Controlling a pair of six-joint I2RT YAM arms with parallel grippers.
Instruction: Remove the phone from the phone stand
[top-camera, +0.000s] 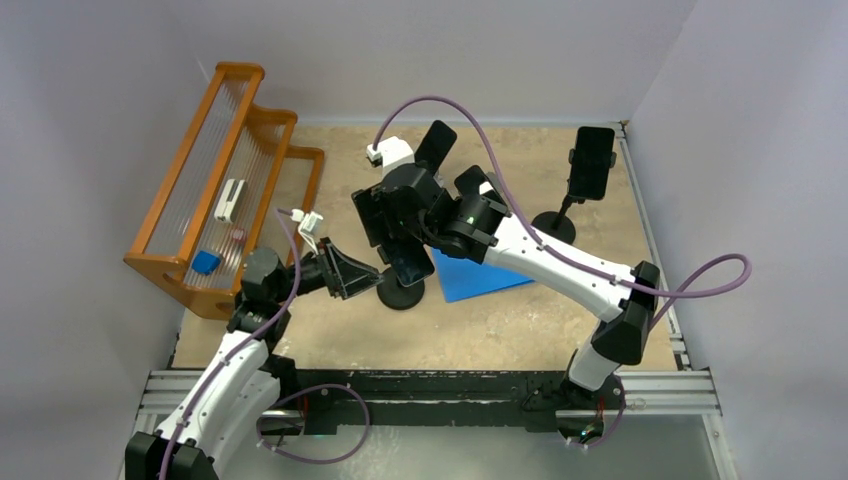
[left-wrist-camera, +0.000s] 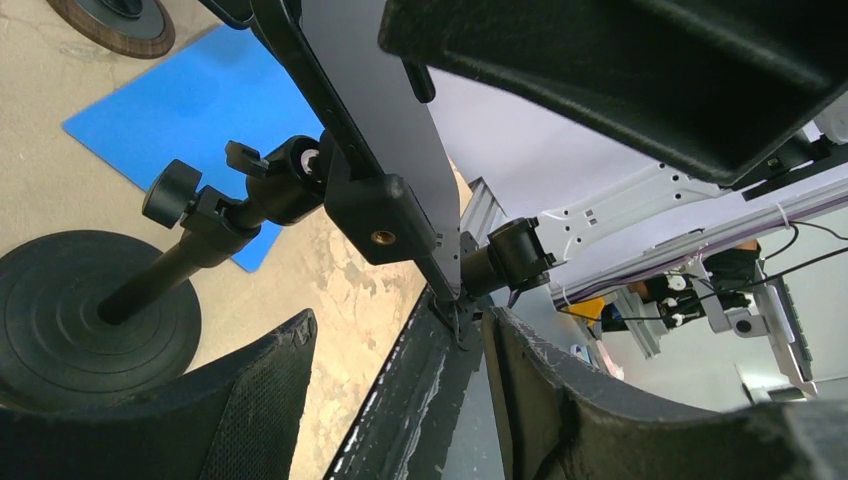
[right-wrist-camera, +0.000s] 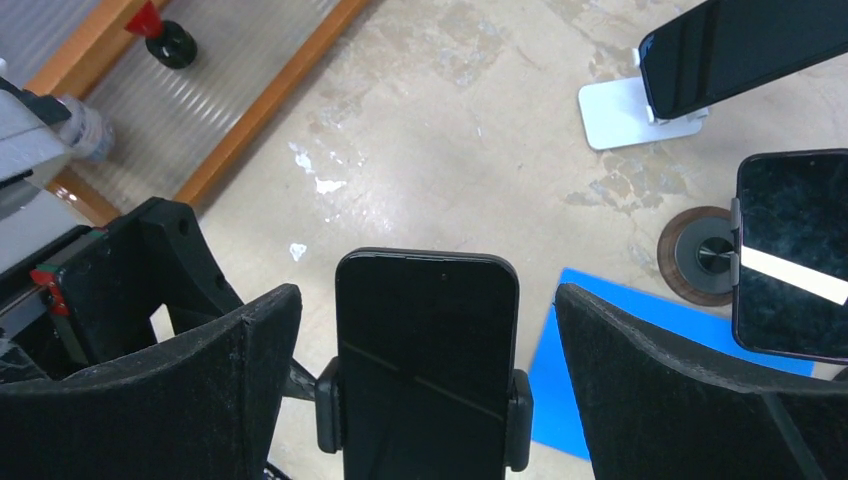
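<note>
A black phone (top-camera: 410, 261) (right-wrist-camera: 425, 350) sits tilted in the clamp of a black phone stand (left-wrist-camera: 95, 340), whose round base rests on the tan table. My right gripper is open above this phone, its fingers on either side of the phone's upper part, apparently not gripping. My left gripper (top-camera: 360, 280) is part open, with nothing between its fingers, just left of the stand, below the clamp and facing its arm in the left wrist view.
A blue mat (top-camera: 480, 283) lies right of the stand. Other phones on stands stand behind (top-camera: 436, 143) and at the right (top-camera: 590, 162). A wooden rack (top-camera: 205, 140) fills the left side. The front table middle is fairly clear.
</note>
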